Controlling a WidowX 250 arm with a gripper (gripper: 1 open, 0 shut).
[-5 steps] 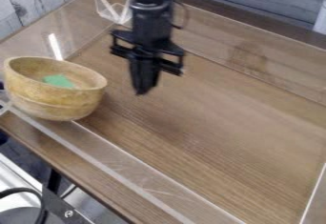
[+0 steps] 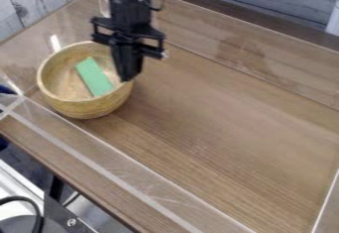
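Observation:
A wooden bowl (image 2: pixel 69 97) sits on the left of the table, with a green rectangular block (image 2: pixel 93 77) inside it. My dark gripper (image 2: pixel 127 69) hangs over the bowl's right side, blurred, pointing down. Whether anything is between its fingers is not clear.
The wooden table (image 2: pixel 219 138) is bare across the middle and right. A dark cable (image 2: pixel 34 207) loops at the lower left, beyond the table's edge. Pale wood-plank surfaces show behind the table at the top.
Over the last second my gripper moved left from the table's middle to the bowl. The bowl now sits higher in the view than a second ago.

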